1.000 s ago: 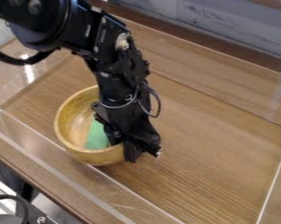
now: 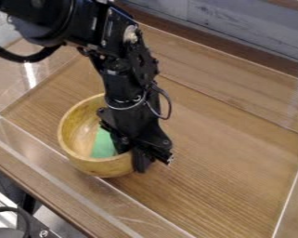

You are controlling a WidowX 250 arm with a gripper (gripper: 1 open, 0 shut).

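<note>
A yellow bowl (image 2: 82,156) sits on the wooden table near its front left edge, with a green object (image 2: 103,143) inside it. My black gripper (image 2: 138,160) reaches down from above at the bowl's right side and is shut on the bowl's rim. Its fingertips are dark and partly hidden against the bowl and each other.
The wooden table (image 2: 233,177) is clear to the right and behind. A pale wall stands at the back. The table's front edge runs diagonally at the lower left, with black cables beyond it.
The arm has shifted very slightly over the last second, the upper part most visibly. The bowl stays nearly in place.
</note>
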